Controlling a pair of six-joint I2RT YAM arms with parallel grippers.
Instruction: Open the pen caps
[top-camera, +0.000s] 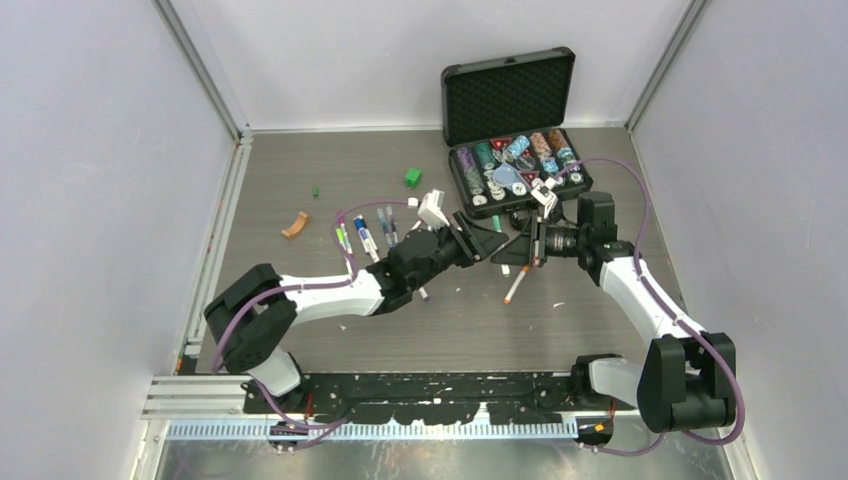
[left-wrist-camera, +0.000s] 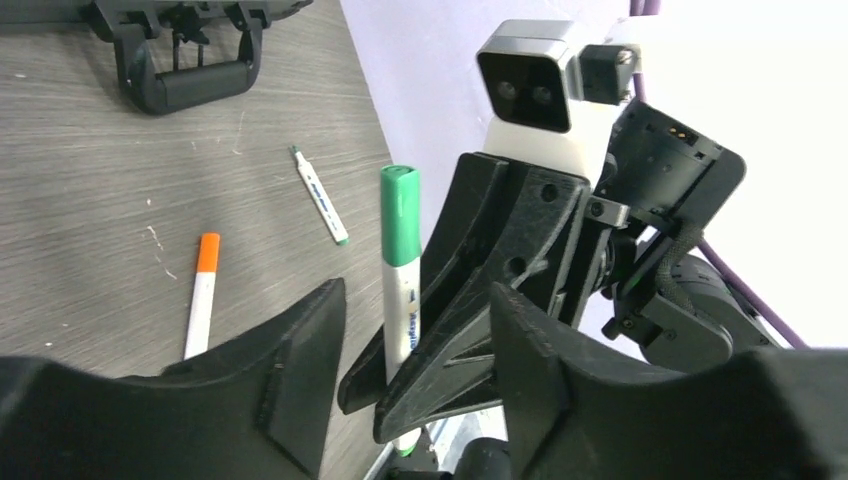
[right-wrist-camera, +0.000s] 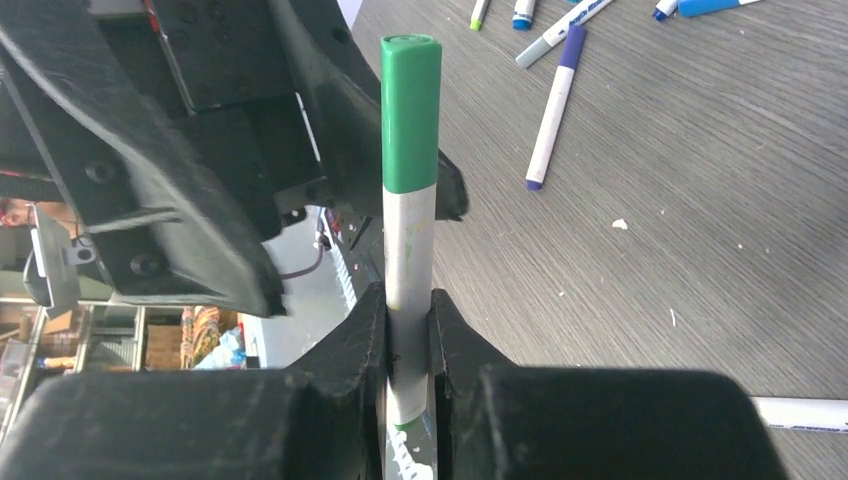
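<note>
A white marker with a green cap (right-wrist-camera: 411, 120) stands upright in the right wrist view, the cap seated on its top. My right gripper is shut on the marker's white body, its pads pressed to both sides. Facing it in the top view, my left gripper (top-camera: 488, 238) is close beside the marker. In the left wrist view the left fingers (left-wrist-camera: 310, 360) stand apart, with clear gaps on either side of the marker (left-wrist-camera: 402, 310). Farther off on the table lie an orange-capped marker (left-wrist-camera: 203, 290) and a thin green-tipped marker (left-wrist-camera: 322, 198).
An open black case of poker chips (top-camera: 515, 165) stands at the back. Several markers lie left of centre, among them a purple-capped one (right-wrist-camera: 556, 105). A green block (top-camera: 412, 177) and an orange curved piece (top-camera: 295, 225) rest farther left. The table's front is mostly clear.
</note>
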